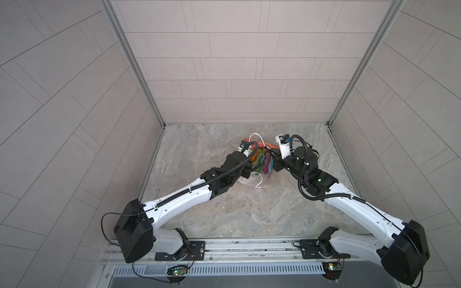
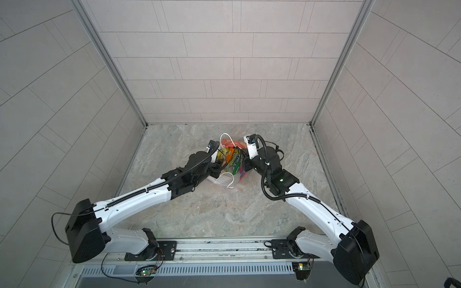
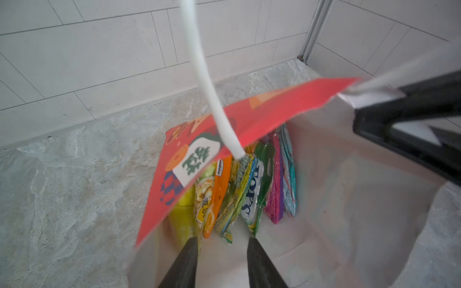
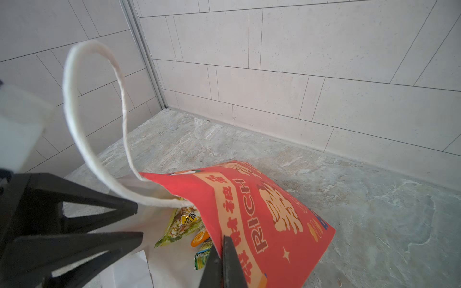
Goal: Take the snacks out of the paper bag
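Note:
A red-printed paper bag point(image 4: 269, 216) lies on its side on the marble table, white rope handles loose. Colourful snack packs point(image 3: 240, 187) sit inside, green, orange, yellow, pink and blue. My left gripper is open at the bag's mouth, below the packs, nothing between its fingertips. My right gripper is shut at the red upper edge of the bag, which appears pinched in its tips, holding the mouth raised.
The marble table point(image 1: 192, 144) is clear around the bag. Tiled walls point(image 2: 230, 88) enclose it at back and sides. Both arms meet closely over the middle.

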